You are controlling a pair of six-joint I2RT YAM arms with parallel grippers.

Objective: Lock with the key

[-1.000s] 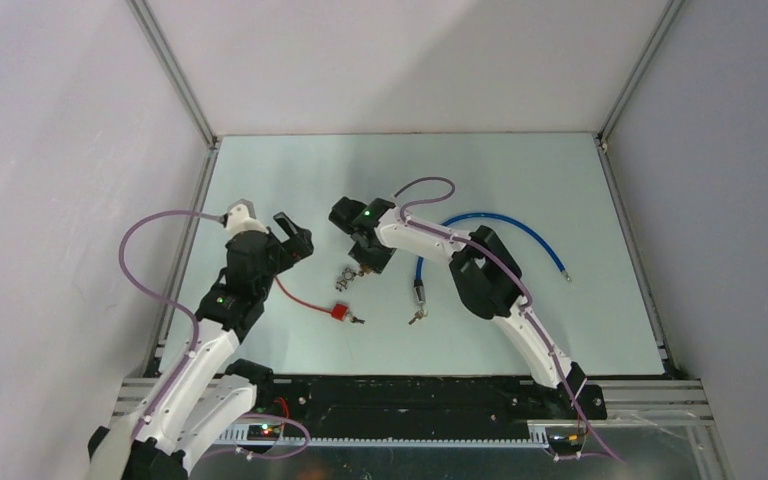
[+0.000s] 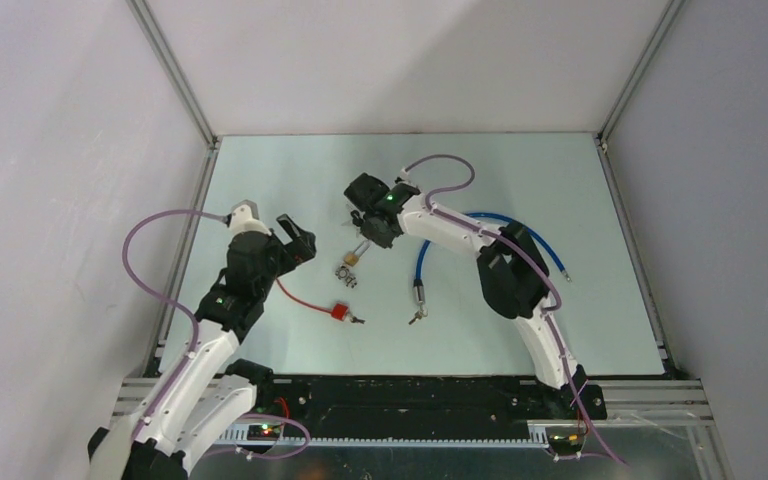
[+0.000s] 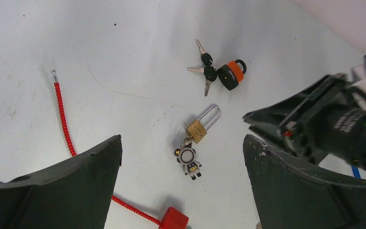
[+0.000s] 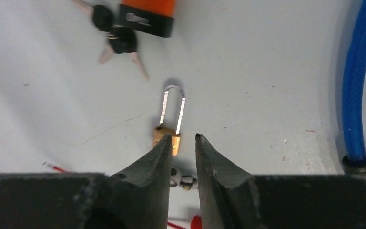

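A small brass padlock (image 3: 197, 131) lies on the table, its long shackle (image 4: 182, 109) uncovered and its metal figure charm (image 3: 187, 156) beside the body. Farther back lie an orange-and-black padlock (image 3: 232, 74) and several keys (image 3: 209, 73) with black heads, touching or close to it; the top view does not show them clearly. My right gripper is above the table near the brass padlock, its fingers parted by a narrow gap with nothing held. Wide apart and empty, the fingers of my left gripper hover to the left of the padlocks.
A red cable lock (image 2: 340, 312) with a key in it lies in front of the brass padlock. To the right, a blue cable lock (image 2: 420, 262) curves behind my right arm, with keys (image 2: 418, 317) at its near end. The table's front right is clear.
My right gripper has moved right and slightly back, uncovering the brass padlock in the top view. The left arm has shifted only a little.
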